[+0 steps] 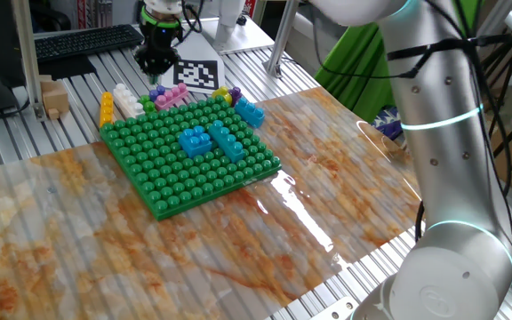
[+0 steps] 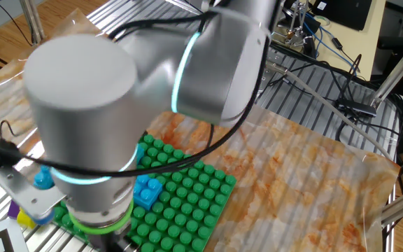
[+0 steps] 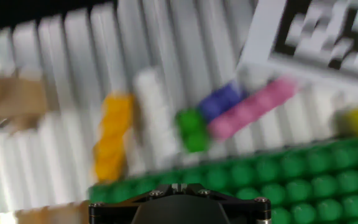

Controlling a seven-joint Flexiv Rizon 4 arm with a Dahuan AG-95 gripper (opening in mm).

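Note:
My gripper point(image 1: 156, 73) hangs pointing down behind the green baseplate point(image 1: 163, 182), above the loose bricks at its far edge. In the wrist view the gripper shows only as dark parts at the bottom edge; the fingers' state is unclear. Two blue bricks sit on the plate: a short one point(image 1: 196, 141) and a longer one point(image 1: 227, 140). Behind it lie an orange brick point(image 3: 112, 137), a white brick point(image 3: 157, 115), a small green brick point(image 3: 192, 130), a purple brick point(image 3: 221, 101) and a pink brick point(image 3: 253, 107). The wrist view is blurred.
Another blue brick point(image 1: 250, 112) and a yellow brick point(image 1: 221, 92) lie by the plate's far right corner. A marker sheet point(image 1: 196, 76) lies behind, and a wooden block point(image 1: 54, 96) at the far left. The marbled sheet point(image 1: 60, 236) in front is clear.

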